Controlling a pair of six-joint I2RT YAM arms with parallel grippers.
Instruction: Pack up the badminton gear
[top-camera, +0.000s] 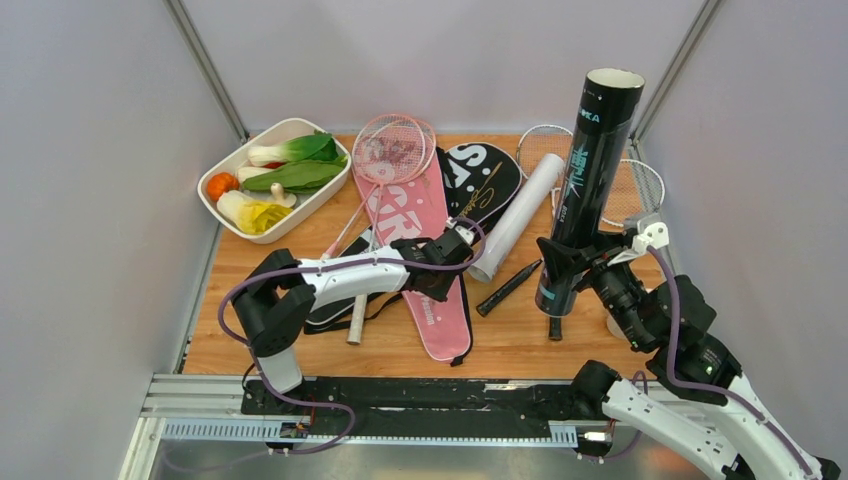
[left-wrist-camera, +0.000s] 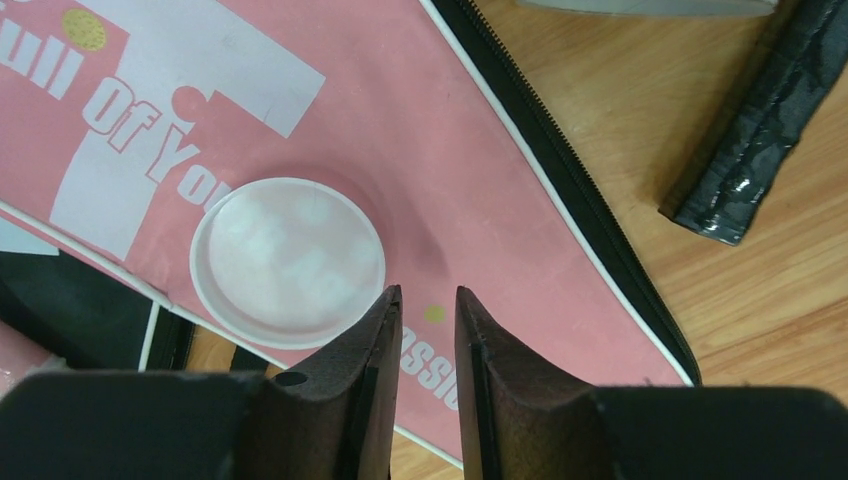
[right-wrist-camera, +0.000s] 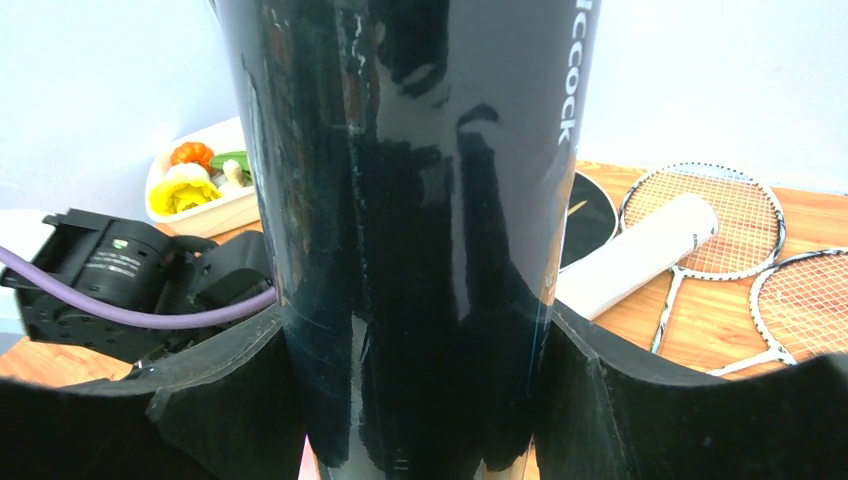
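Observation:
My right gripper (top-camera: 566, 268) is shut on an upright black shuttlecock tube (top-camera: 596, 140), lifted at the right. My left gripper hovers over the pink racket bag (top-camera: 436, 316), fingers a little apart with nothing between them, beside a white round cap (left-wrist-camera: 287, 262) on the bag. Black bags (top-camera: 483, 170) lie partly under the pink one. Two pink rackets (top-camera: 380, 150) lie on the bags; two white rackets (right-wrist-camera: 720, 225) lie at the back right. A white tube (top-camera: 515, 220) lies right of the bags, near a dark handle (top-camera: 505, 292).
A white bin (top-camera: 326, 195) of vegetables stands at the back left. Bare table (top-camera: 250, 340) shows at the front left and right of the pink bag. Walls enclose the back and sides.

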